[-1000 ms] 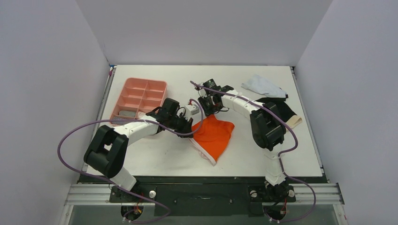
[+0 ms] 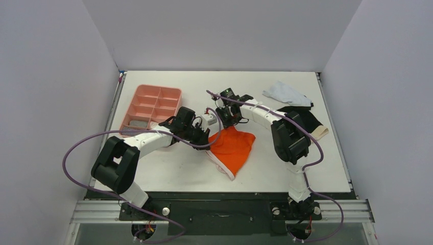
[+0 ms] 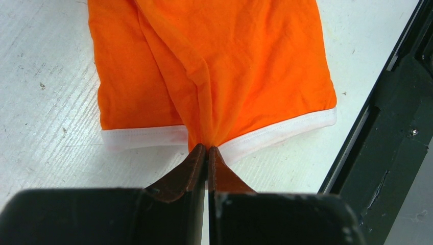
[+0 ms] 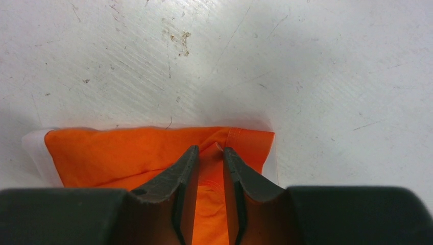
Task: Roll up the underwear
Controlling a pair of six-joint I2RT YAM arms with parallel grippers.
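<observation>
The orange underwear [image 2: 236, 150] with its white waistband lies on the table, its band toward the front. In the left wrist view, my left gripper is shut on a gathered fold of the underwear [image 3: 265, 71] at the white waistband [image 3: 286, 128]. My right gripper is over the opposite side of the underwear. Its fingers [image 4: 184, 171] stand a little apart, and a small raised fold of orange cloth [image 4: 210, 161] shows between them. Whether both touch that fold is unclear.
A pink divided box [image 2: 159, 94] stands at the back left, close to the left arm. Folded pale blue cloth [image 2: 288, 94] and dark cloth [image 2: 309, 121] lie on the right. The table's front right is bare.
The right gripper has shifted very slightly, and the cloth edge near it moved a touch. My left arm has stayed where it was.
</observation>
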